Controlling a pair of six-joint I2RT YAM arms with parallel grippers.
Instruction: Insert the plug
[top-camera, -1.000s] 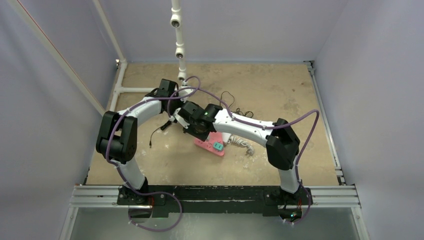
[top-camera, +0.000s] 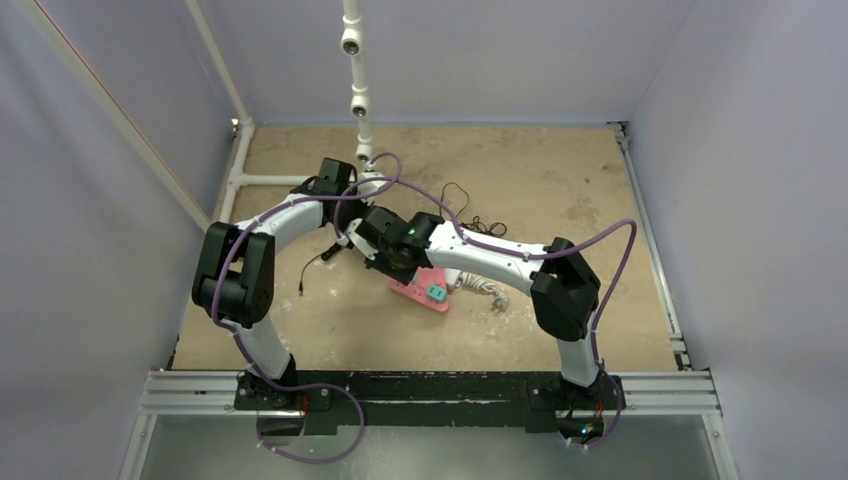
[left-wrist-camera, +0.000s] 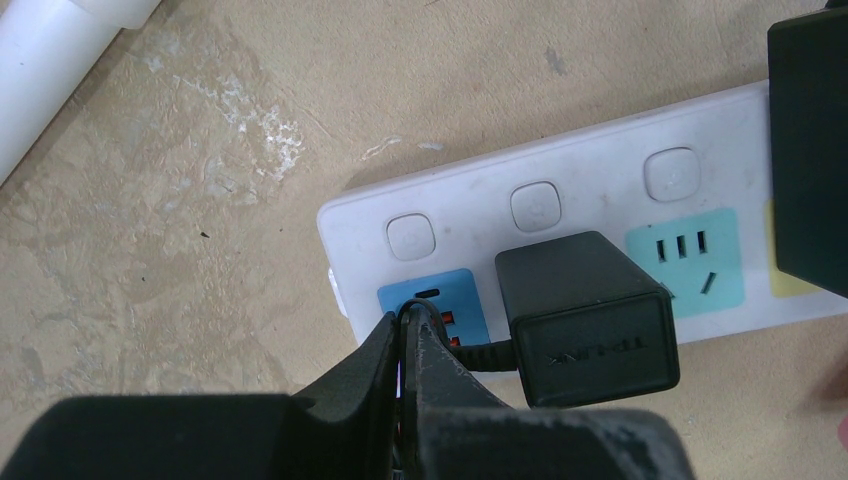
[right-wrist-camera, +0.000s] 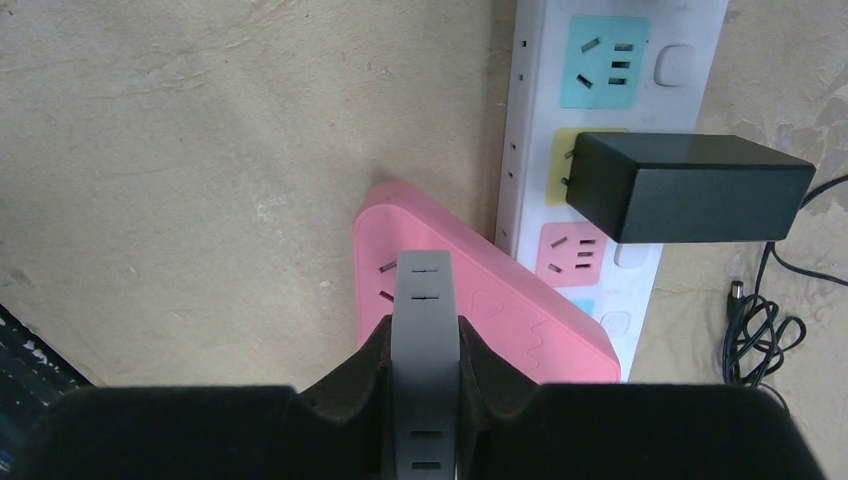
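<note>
In the left wrist view my left gripper is shut over the blue socket at the end of a white power strip (left-wrist-camera: 460, 205), beside a black adapter (left-wrist-camera: 590, 350); a thin black cable loops at its fingertips, and whether it is held is unclear. In the right wrist view my right gripper is shut on a grey slotted object (right-wrist-camera: 425, 290), above a pink power strip (right-wrist-camera: 500, 310). The white strip lies beside the pink one, with a black adapter (right-wrist-camera: 690, 190) on it. The top view hides both grippers' tips behind the arms.
Coiled black cable (right-wrist-camera: 760, 335) lies beside the white strip, and a white cord (top-camera: 480, 285) right of the pink strip. A white frame pipe (left-wrist-camera: 50, 70) runs near the left gripper. The table's right and front areas (top-camera: 590, 190) are mostly clear.
My right arm has shifted very slightly downward in the top view. The left arm looks still.
</note>
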